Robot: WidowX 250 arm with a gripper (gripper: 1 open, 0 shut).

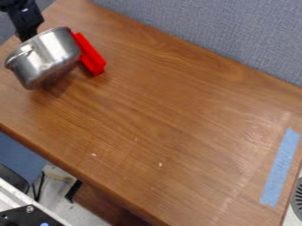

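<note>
A steel pot [45, 62] sits tilted at the far left of the wooden table, beside a red elongated object [90, 53] that lies along its right side. My black gripper [26, 30] is at the top left edge of the view, at the pot's upper rim. Its fingertips are partly hidden by or against the pot, so whether it holds the rim cannot be told.
The rest of the wooden table [177, 115] is clear, apart from a blue tape strip [278, 168] at the right edge. A grey padded wall [213, 26] runs along the back.
</note>
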